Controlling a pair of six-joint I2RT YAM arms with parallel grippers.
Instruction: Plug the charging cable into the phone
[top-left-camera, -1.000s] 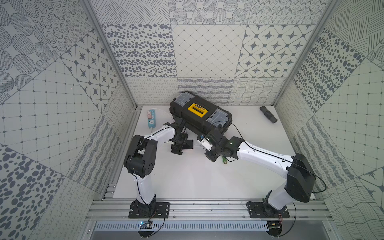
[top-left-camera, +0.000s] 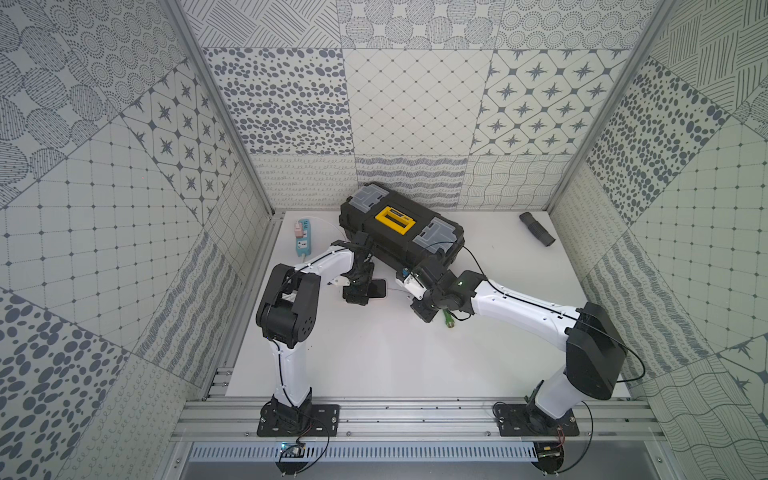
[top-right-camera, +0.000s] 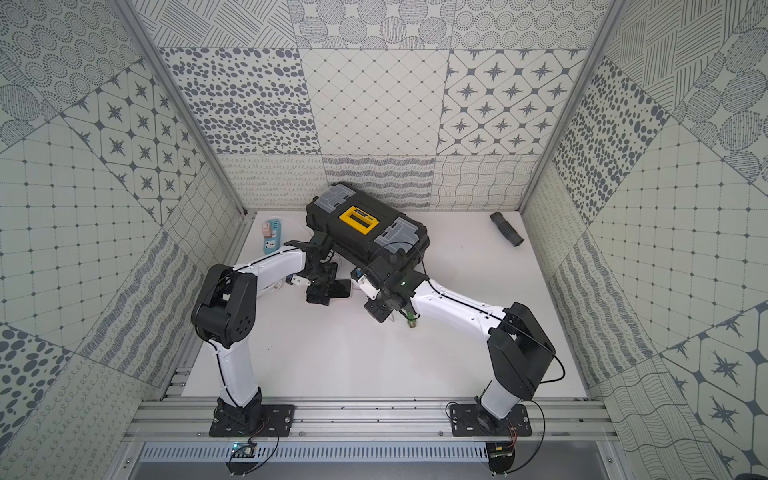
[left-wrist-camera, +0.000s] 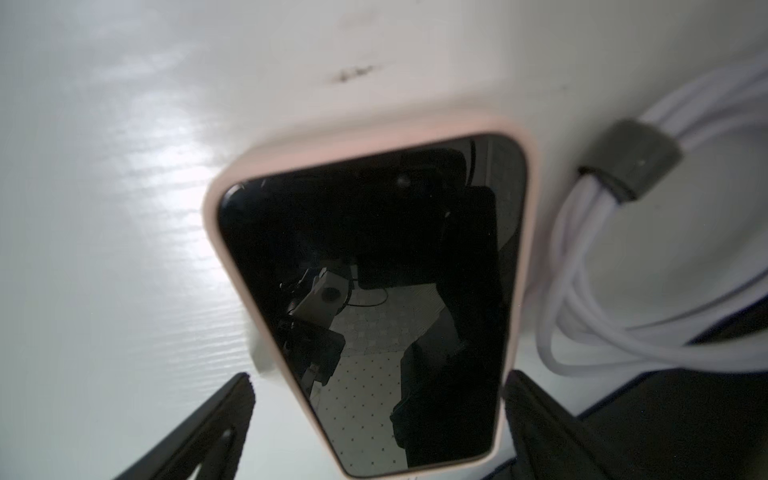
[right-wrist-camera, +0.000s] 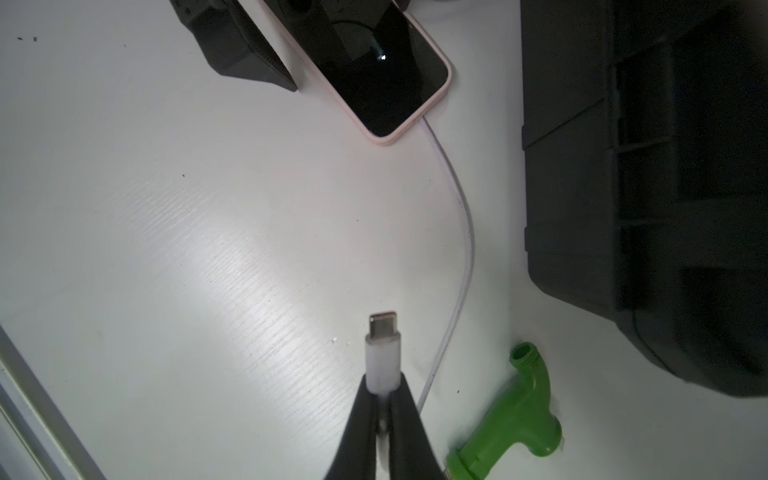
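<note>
The phone (left-wrist-camera: 384, 304), black-screened in a pale pink case, lies face up on the white table. Over it my left gripper is open, one finger on each side of the case; the right-hand finger (left-wrist-camera: 540, 424) comes very close to its edge, and contact is unclear. In the right wrist view, my right gripper is shut on the white cable plug (right-wrist-camera: 383, 356), whose metal tip (right-wrist-camera: 383, 324) points up the frame toward the phone's near end (right-wrist-camera: 392, 120). Clear table separates plug and phone. The phone's port cannot be made out.
A large black toolbox (top-left-camera: 400, 224) stands behind both grippers. Bundled white cable (left-wrist-camera: 584, 248) lies beside the phone, and a thin strand (right-wrist-camera: 468, 240) runs from it. A green pipe-shaped object (right-wrist-camera: 508, 420) sits near the right gripper. The front table is clear.
My left arm has shifted slightly right over the last second. The right arm has barely moved.
</note>
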